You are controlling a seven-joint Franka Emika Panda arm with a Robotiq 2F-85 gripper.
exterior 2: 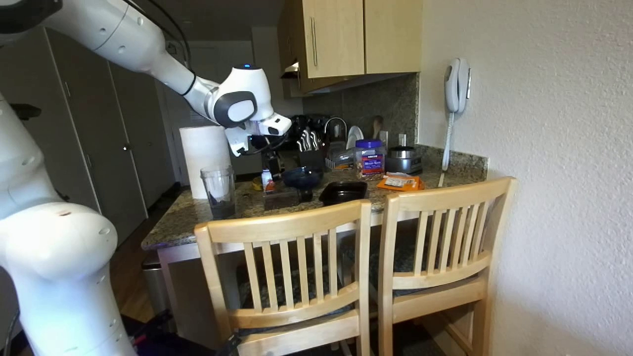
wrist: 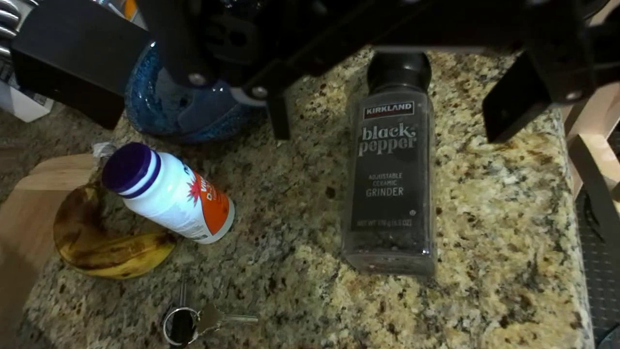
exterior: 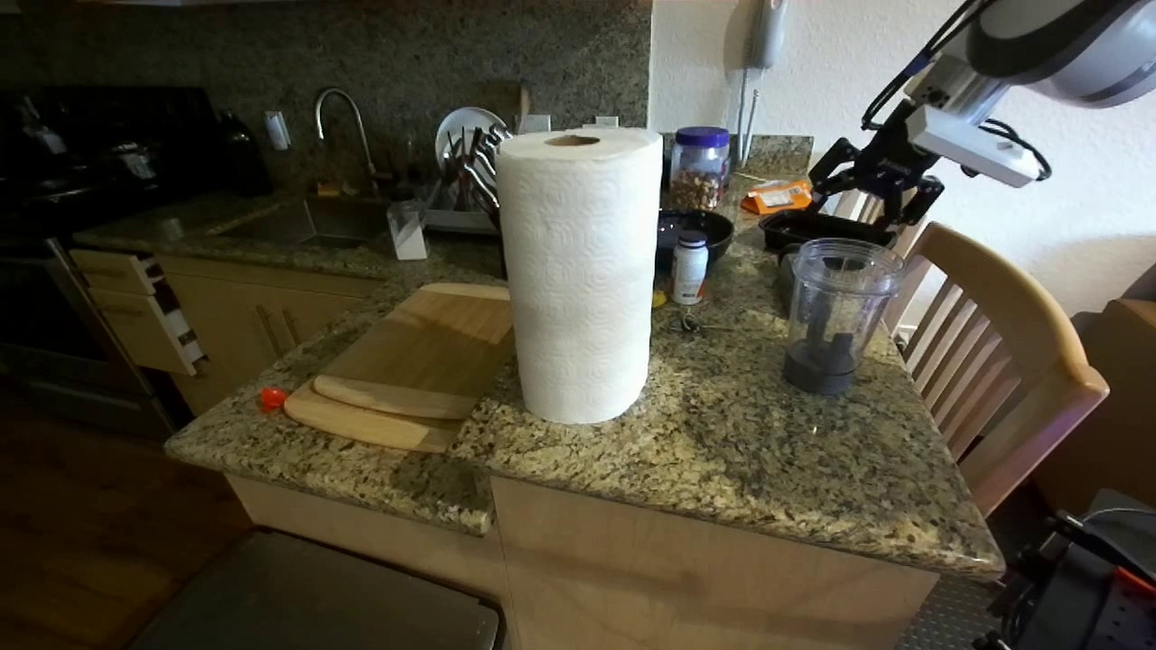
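Observation:
In the wrist view a black pepper grinder (wrist: 390,174) lies on its side on the granite counter, label up and dark cap toward the gripper. My gripper (exterior: 863,213) is open above the counter's right side, with nothing held. One finger shows on either side of the grinder's cap end in the wrist view, the right one's pad (wrist: 514,99) standing well clear. To the grinder's left are a white bottle with a purple cap (wrist: 168,192), a browned banana (wrist: 110,244) and some keys (wrist: 212,320). A blue bowl (wrist: 180,110) is partly hidden by the gripper.
A clear blender cup (exterior: 840,314) and a tall paper towel roll (exterior: 580,282) stand on the counter. Beyond lie a black tray (exterior 2: 344,191), an orange bag (exterior 2: 401,181) and a nut jar (exterior 2: 370,159). Wooden chairs (exterior 2: 285,222) line the counter's edge.

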